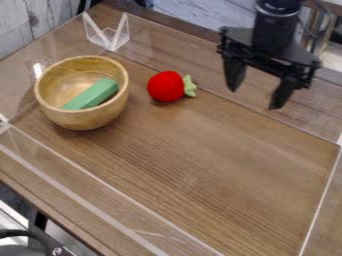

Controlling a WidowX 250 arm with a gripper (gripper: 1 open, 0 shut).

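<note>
My dark gripper (pixel 267 78) hangs at the upper right over the wooden table, its two fingers pointing down and blurred; whether they are open or shut is hard to tell. A red object with green leaves (pixel 166 87), like a strawberry or tomato, lies at the upper middle, left of the gripper and apart from it. A wooden bowl (pixel 75 117) at the left holds a green oblong item (pixel 94 92).
A clear plastic V-shaped item (pixel 110 30) stands at the back left. The table (pixel 187 180) is bare across the middle and front. Dark clutter shows at the bottom left corner.
</note>
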